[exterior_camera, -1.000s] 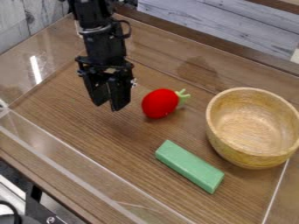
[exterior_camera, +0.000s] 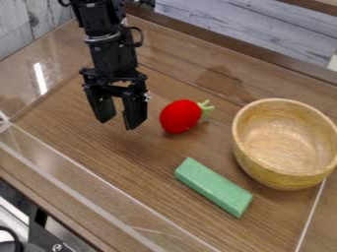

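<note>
My black gripper hangs low over the wooden table, left of a red fruit or vegetable with a green stem, its fingers apart with nothing visible between them. A pale yellow bowl sits to the right, and a green block lies at the lower right, below the red object.
The table is bare in the front left and behind the red object. Its left edge runs down the side of the view, with cables beyond it at the lower left.
The gripper's fingers look lower and more spread than about a second ago, when they were tilted and narrower in view. The red object, bowl and green block have not moved.
</note>
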